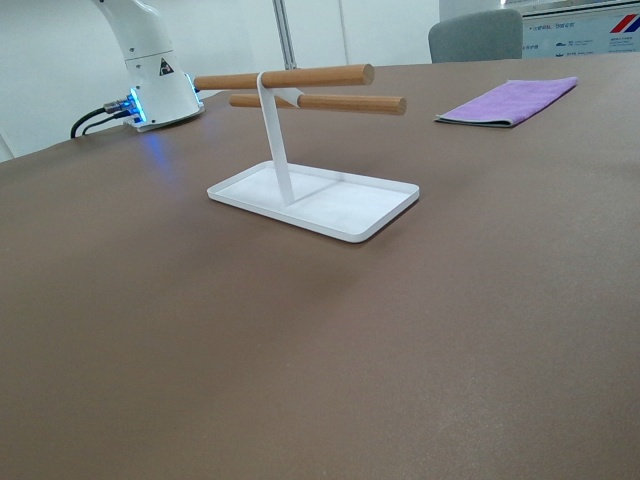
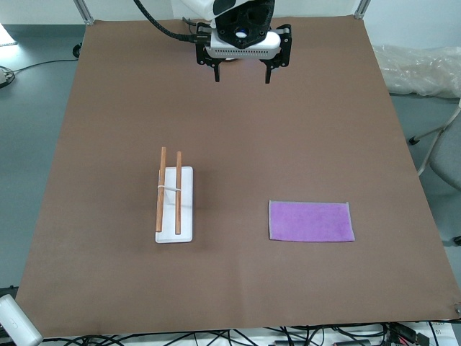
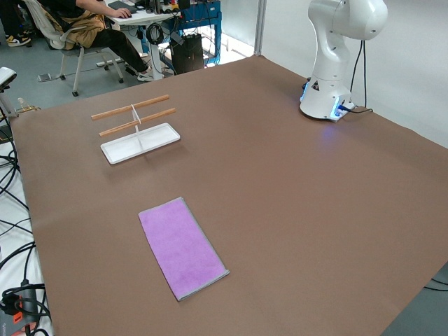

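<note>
My gripper (image 2: 242, 76) hangs over the far edge of the table in the camera left view, its two black fingers apart, open, with nothing visible between them. Nearer, on the left, stands a white rack tray (image 2: 184, 216) with two wooden bars (image 2: 160, 187), also seen side-on in the top view (image 1: 340, 210). A purple cloth (image 2: 310, 221) with grey edging lies flat to the right of the rack, the two apart.
The brown table (image 2: 238, 281) is otherwise bare, with wide free room in the middle. Cables run along its near edge; a chair (image 2: 450, 155) stands off the right side.
</note>
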